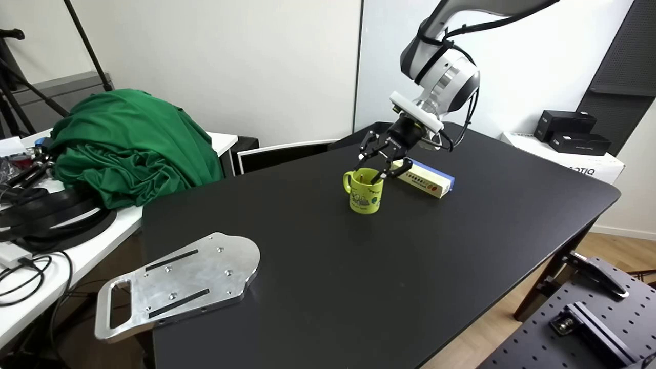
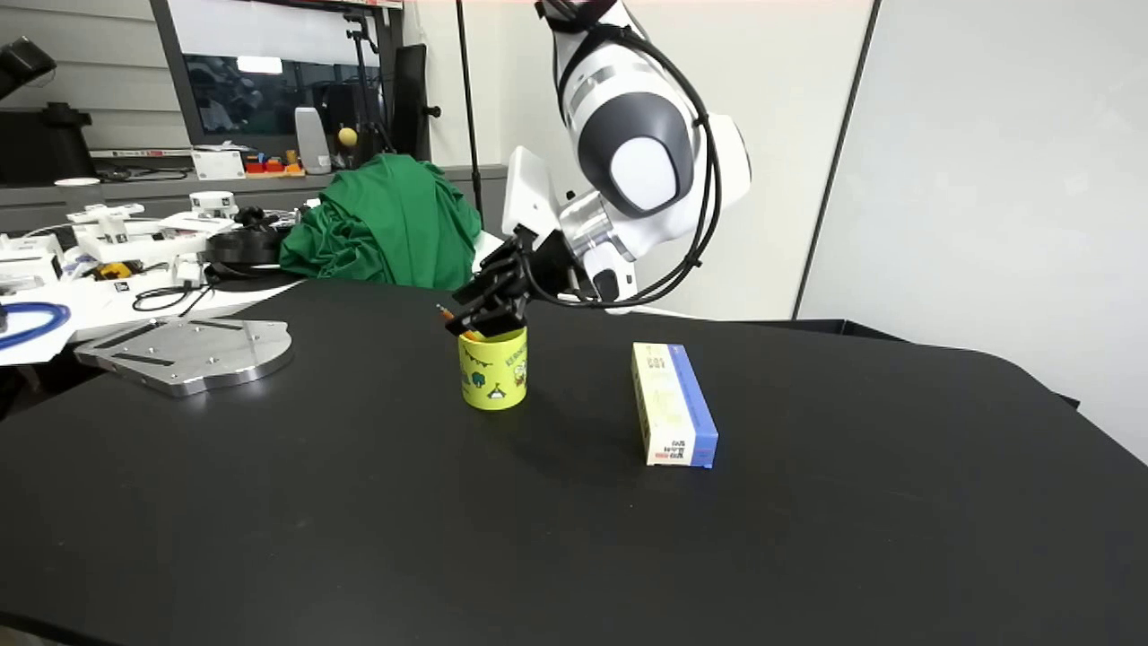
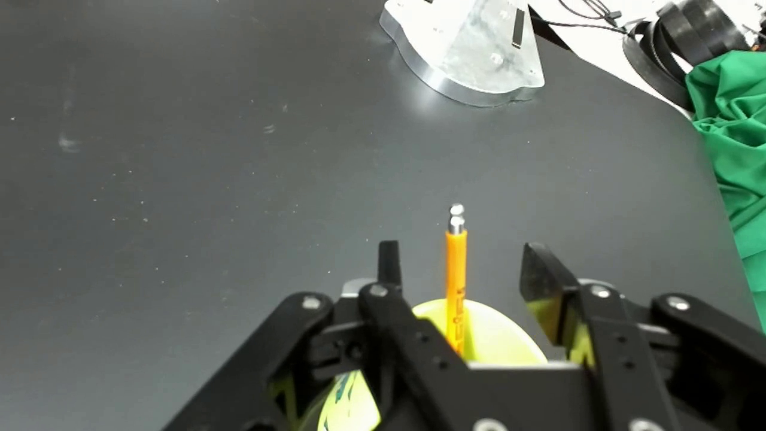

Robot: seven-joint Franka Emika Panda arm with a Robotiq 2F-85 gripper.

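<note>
A yellow-green mug [image 1: 365, 196] with printed pictures stands upright on the black table, its handle toward the left in exterior view 1. Out of it sticks an orange pen [image 3: 456, 280] with a silver tip, leaning against the inner wall. My gripper is part open at the mug's mouth, one finger on each side of the pen in the wrist view. Gaps show between the pen and both fingers. In exterior view 2 the gripper [image 2: 470, 318] hides part of the mug's rim and most of the pen.
A cream and blue box [image 2: 673, 404] lies on the table beside the mug, close to the arm. A flat silver metal plate [image 1: 184, 283] rests at the table's left end. Green cloth [image 1: 135, 147] is heaped on a side table. The front of the black table is clear.
</note>
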